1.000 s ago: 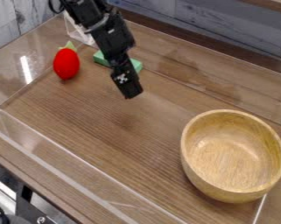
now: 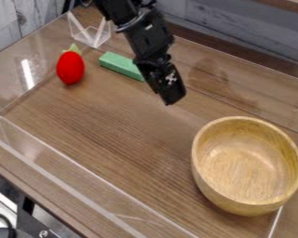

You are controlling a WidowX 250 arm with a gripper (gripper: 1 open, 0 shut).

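Note:
The black arm reaches down from the top of the view, and its gripper [image 2: 167,90] hangs over the wooden table right of centre, open. Behind and left of it lies a green block [image 2: 119,63], partly hidden by the arm. A red oval object [image 2: 70,68] is further left, with a small green piece behind it. A large pale yellow bowl [image 2: 244,186] stands at the front right.
A clear, wire-like or plastic object [image 2: 89,28] stands at the back left. The front left and middle of the table [image 2: 101,149] are bare. A wall edges the back right.
The gripper has moved rightward across the table, away from the green block and toward the bowl's side. The objects on the table have not visibly moved.

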